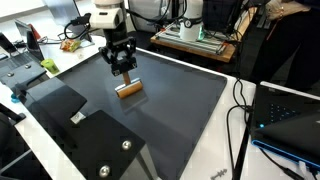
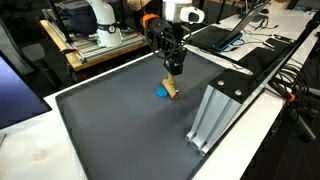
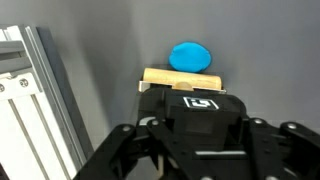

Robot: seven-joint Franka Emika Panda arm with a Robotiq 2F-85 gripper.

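Observation:
A light wooden piece, a bar with an upright stem, stands low at the grey tabletop; its bar shows in exterior view 1 (image 1: 130,90) and the wrist view (image 3: 182,77). My gripper (image 1: 124,72) is above it, shut on the stem. In exterior view 2 the gripper (image 2: 172,71) points down, with the wooden piece (image 2: 171,86) below its fingers. Beside the bar lies a flat blue disc (image 3: 190,57), seen also in exterior view 2 (image 2: 162,92). The disc is hidden in exterior view 1. Whether the bar touches the tabletop, I cannot tell.
A tall metal-sided structure with a black top (image 2: 236,86) stands close to the arm. The grey tabletop (image 2: 115,125) is wide and clear on the other side. Cables and a black device (image 1: 285,120) lie beyond its edge.

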